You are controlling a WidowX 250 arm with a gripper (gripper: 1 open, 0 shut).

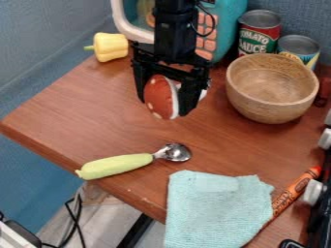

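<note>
My black gripper [172,87] hangs over the upper middle of the wooden table, shut on a red-and-white rounded object [163,96] held between its fingers. To the right of it sits an empty wooden bowl [269,102]. A spoon with a pale yellow-green handle [116,165] lies below and left, near the front edge.
A turquoise box [223,24], a tomato sauce can [256,39] and a second can [297,50] stand at the back. A yellow pepper-like object [108,46] is at back left. A light cloth [218,208] and orange stick [293,194] lie in front. The left middle is clear.
</note>
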